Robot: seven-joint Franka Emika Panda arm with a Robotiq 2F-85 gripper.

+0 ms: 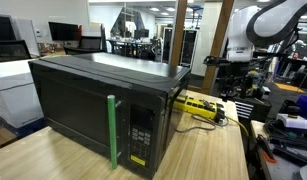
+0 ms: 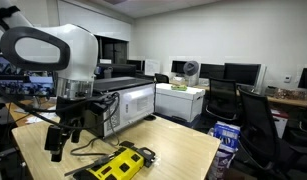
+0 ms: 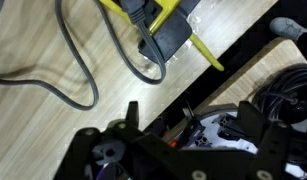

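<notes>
My gripper stands open, with nothing between its fingers. In the wrist view it points down over the table's edge, with the light wood tabletop to the left and cables beyond the edge. A black microwave with a green handle sits on the table, its door shut. Beyond it lies a yellow and black device with a cable. The gripper hangs above the table close to this device, apart from it. Only part of the device's yellow frame shows at the top of the wrist view.
A grey cable loops over the tabletop. Bundled black cables and other gear lie past the table edge. In the second exterior view, the tabletop right of the device is bare. Office chairs stand beyond.
</notes>
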